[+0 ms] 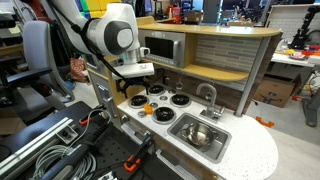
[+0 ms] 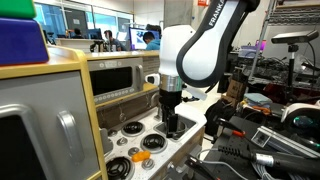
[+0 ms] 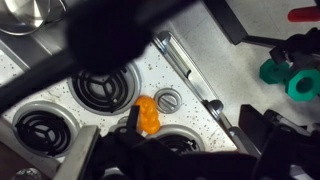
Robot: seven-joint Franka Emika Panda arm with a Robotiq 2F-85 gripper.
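My gripper stands open over the stovetop, nothing held between its fingers. Seen from the wrist, an orange object [image 3: 149, 115] lies near the left finger, on the white speckled counter between the burners. In the first exterior view the same orange object [image 1: 149, 108] rests among the burners, with the hand above and behind it. From the other side, the orange object [image 2: 148, 163] appears at the stove, below the hand. The fingertips are dark and hard to make out in both exterior views.
A sink [image 1: 222, 150] with a metal bowl [image 1: 199, 133] inside lies right of the burners, beside a faucet [image 1: 209, 98]. A microwave [image 1: 165, 49] and shelf rise behind. White counter [image 1: 250, 150] at the right is clear. Green round parts [image 3: 302, 84] lie beyond the counter edge.
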